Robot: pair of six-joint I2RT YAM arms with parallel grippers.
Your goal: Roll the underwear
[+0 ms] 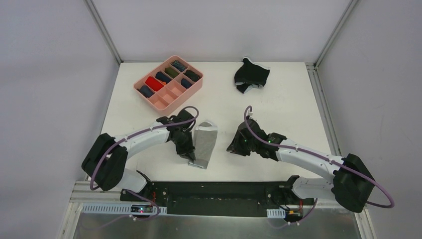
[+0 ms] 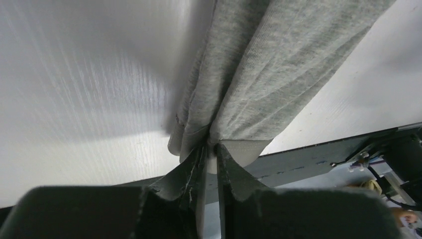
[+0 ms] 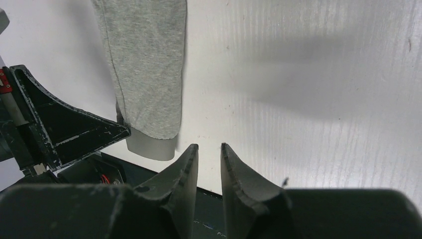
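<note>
A light grey folded underwear lies lengthwise near the middle front of the table. My left gripper is down at its near left end; in the left wrist view the fingertips press at the fold above the lighter band, close together, and whether cloth is between them is unclear. My right gripper is apart from the garment, to its right; in the right wrist view it hangs open over bare table, with the garment to its left.
A pink compartment box with several rolled items sits at the back left. A black cloth lies at the back right. The table right of the grey garment is clear.
</note>
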